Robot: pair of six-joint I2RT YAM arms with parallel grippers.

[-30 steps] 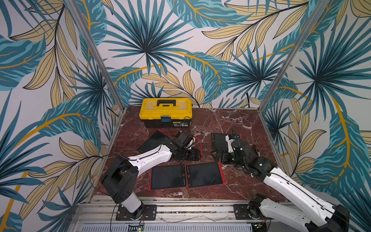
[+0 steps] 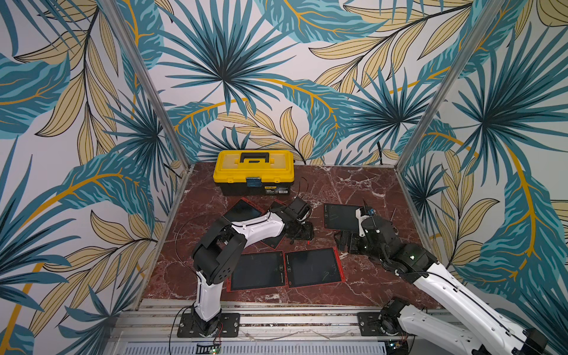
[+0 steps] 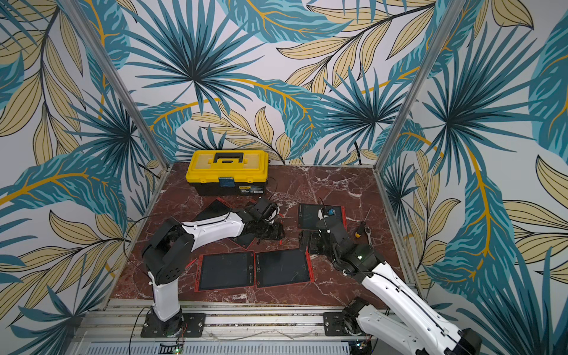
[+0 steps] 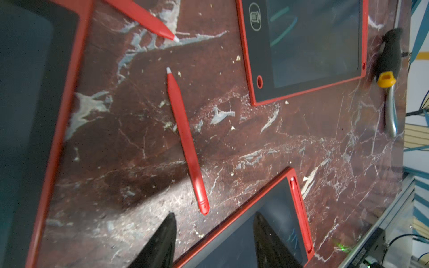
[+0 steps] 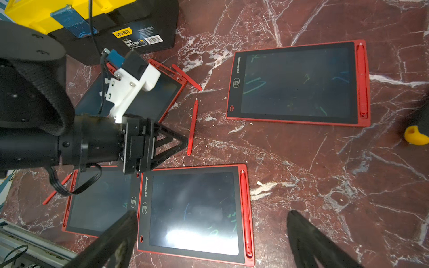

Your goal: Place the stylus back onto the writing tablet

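Note:
In the left wrist view a loose red stylus [image 4: 186, 140] lies on the stone tabletop, ahead of my left gripper. The fingers of that gripper stand apart with nothing between them. A second red stylus [image 4: 145, 18] lies near its pale tip. Across the right wrist view, black tablets with red frames lie flat: the front right tablet [image 5: 192, 212] and the back right tablet [image 5: 295, 82] each have a stylus in the edge slot. My right gripper is open and empty above the front right tablet.
A yellow toolbox [image 2: 254, 171] stands at the back left. Another loose stylus [image 5: 57, 189] lies left of the front left tablet [image 5: 105, 201]. A screwdriver [image 4: 389, 55] is at the right. Bare tabletop lies right of the front tablets.
My left gripper has moved right and slightly back from where it was a second ago, its arm now more raised at the elbow. The right gripper has shifted slightly right.

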